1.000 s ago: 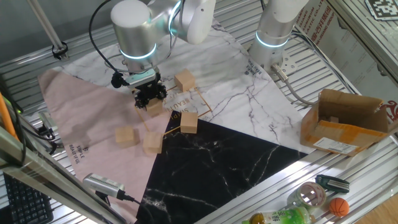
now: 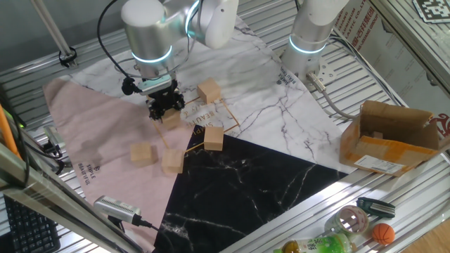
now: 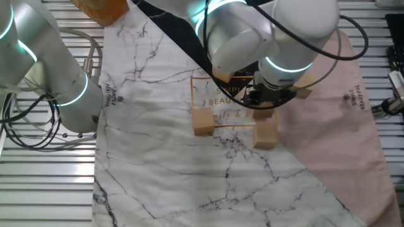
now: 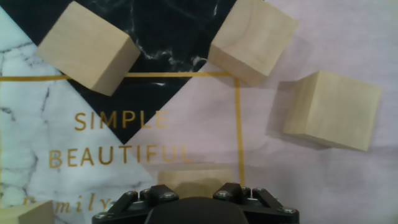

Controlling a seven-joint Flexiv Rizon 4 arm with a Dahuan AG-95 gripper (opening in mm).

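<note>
My gripper (image 2: 167, 111) points down among several plain wooden blocks on the printed cloth. At the bottom of the wrist view its fingers (image 4: 160, 194) stand apart, so it looks open, with no block visibly held. One wooden block (image 4: 196, 178) lies just past the fingertips, its lower part hidden by the gripper. Three more blocks show farther out: one at upper left (image 4: 87, 46), one at upper middle (image 4: 255, 37) and one at right (image 4: 345, 109). Another block (image 4: 31, 213) is cut off at lower left. In exterior view 2, a block (image 3: 266, 134) sits beside the partly hidden one (image 3: 263, 113).
A cardboard box (image 2: 380, 151) stands open at the right, past the cloth's edge. A bottle (image 2: 327, 244), a tape roll (image 2: 350, 220) and an orange ball (image 2: 383, 233) are at lower right. The black part of the cloth (image 2: 239, 200) is bare except for blocks at its near-gripper corner.
The gripper has shifted slightly left in exterior view 1, uncovering no new block fully. The visible blocks have stayed where they were, except the one at the fingertips, which has moved with the gripper.
</note>
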